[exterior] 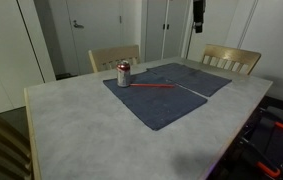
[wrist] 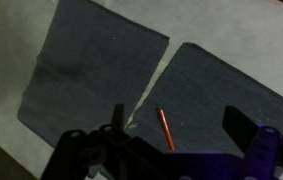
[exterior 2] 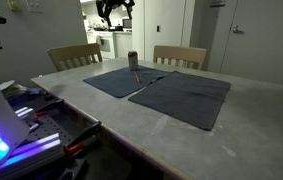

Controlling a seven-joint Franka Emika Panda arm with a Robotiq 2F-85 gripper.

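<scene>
Overhead, my gripper is open, its dark fingers (wrist: 109, 140) wide apart with nothing between them. In exterior view 1 it hangs high above the table's far right side (exterior: 198, 18). A thin red stick (exterior: 152, 85) lies across a dark cloth (exterior: 163, 106); the wrist view shows that stick (wrist: 165, 130) below the gap between the fingers, well beneath them. A can with a reddish top (exterior: 124, 74) stands upright by the cloth's back left edge. Beside the first cloth is a second dark cloth (exterior: 193, 76), with a narrow light strip between them.
The pale table (exterior: 71, 120) is bare on its left side in exterior view 1. Wooden chairs (exterior: 115, 58) stand around it. In exterior view 2 the can (exterior 2: 133, 60) rises near the table's far side.
</scene>
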